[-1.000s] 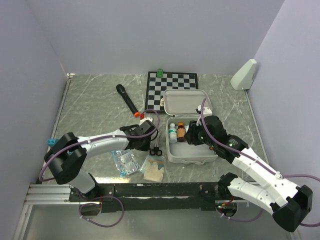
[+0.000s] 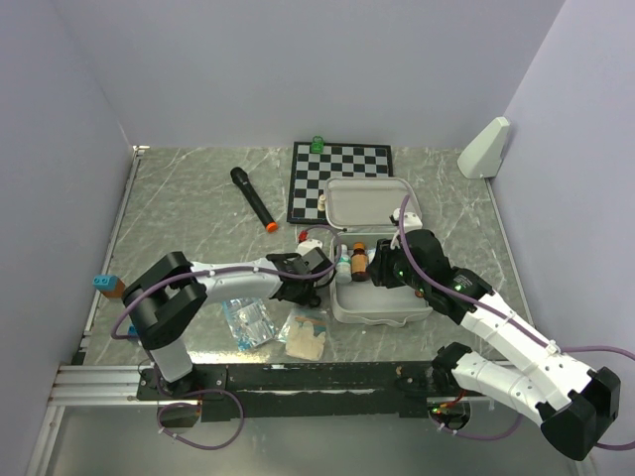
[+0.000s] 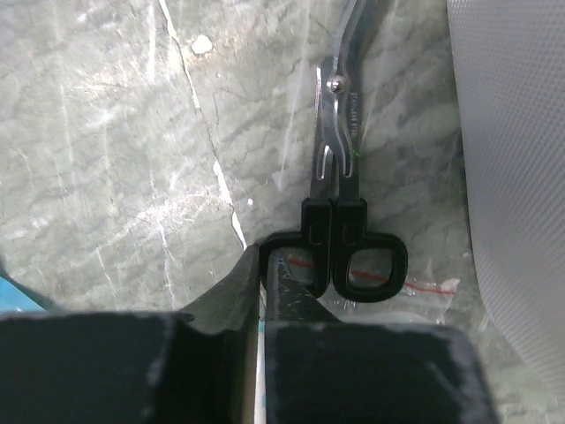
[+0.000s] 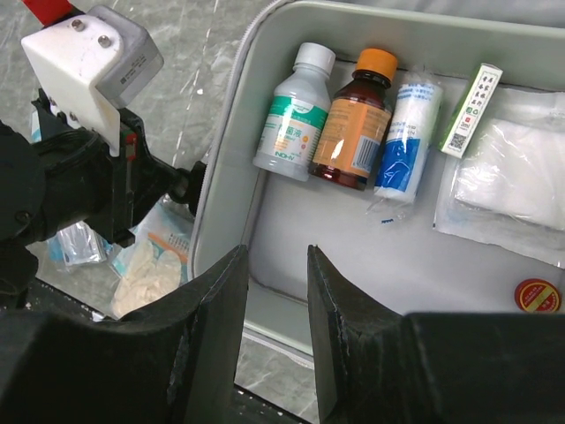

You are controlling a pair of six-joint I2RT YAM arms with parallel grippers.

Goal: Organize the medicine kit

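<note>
Scissors with black handles point(image 3: 371, 291) lie on the marble beside the kit box point(image 4: 221, 177). My left gripper is down at their left finger loop, fingertips close together; whether it grips the loop is unclear. In the right wrist view the box holds a white bottle point(image 4: 291, 124), an amber bottle point(image 4: 351, 132), a rolled bandage point(image 4: 403, 150), a slim carton point(image 4: 470, 110), a gauze pack point(image 4: 516, 177) and a red tin point(image 4: 537, 294). My right gripper hangs open over the box.
Plastic pouches point(image 2: 248, 322) lie at the front left of the box. The open lid point(image 2: 367, 198) rests behind it, near a checkerboard point(image 2: 310, 159) and a microphone point(image 2: 250, 196). The back left of the table is clear except for the microphone.
My left arm has moved rightward and toward the front, down onto the scissors' handles beside the box. The right arm has not moved.
</note>
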